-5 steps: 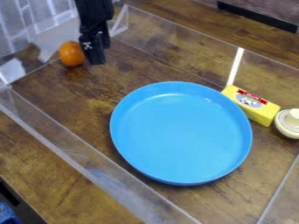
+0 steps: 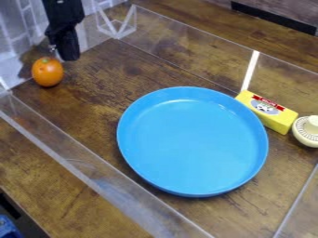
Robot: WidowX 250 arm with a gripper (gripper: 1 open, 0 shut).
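My dark gripper hangs at the upper left, shut as far as it shows, just behind and above an orange. The orange rests on the wooden table near the left plastic wall. Nothing shows between the fingers, though they are small and dark here.
A large blue plate covers much of the middle right. A yellow box and a round cream object lie at the right. Clear plastic edges border the area. The wooden table is bare behind the plate.
The orange has moved left and toward the front, from beside the wall at the back. My gripper has shifted left.
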